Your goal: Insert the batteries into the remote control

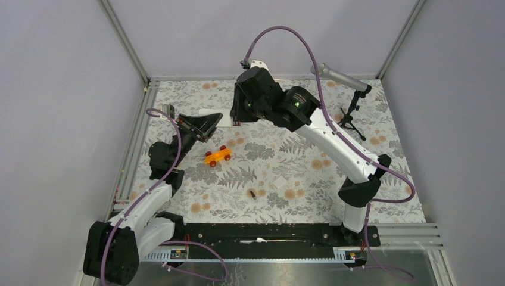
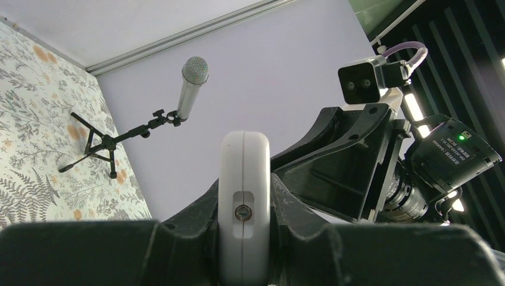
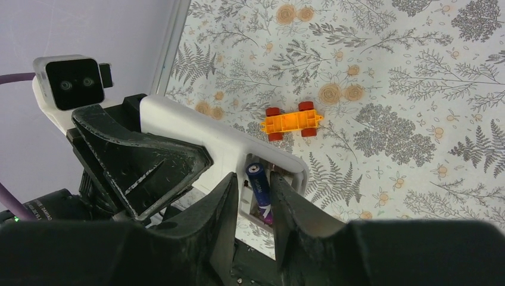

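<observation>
My left gripper point(image 1: 205, 126) is shut on the white remote control point(image 3: 184, 131), held up off the table. Its battery compartment point(image 3: 245, 207) faces the right wrist camera, uncovered at the remote's end. A dark blue battery point(image 3: 259, 183) lies at the compartment, with my right gripper shut on it. Something purple shows at the battery's lower end. Whether the battery is fully seated cannot be told. The left wrist view has the remote point(image 2: 244, 164) edge-on, the right gripper's fingers point(image 2: 333, 155) just beside it. A small dark battery-like piece point(image 1: 253, 194) lies on the table.
An orange toy car base point(image 1: 218, 156) with red wheels sits below the remote. A small white piece point(image 1: 280, 182) lies mid-table. At the back right stands a microphone point(image 1: 339, 77) on a tripod. The front right of the table is clear.
</observation>
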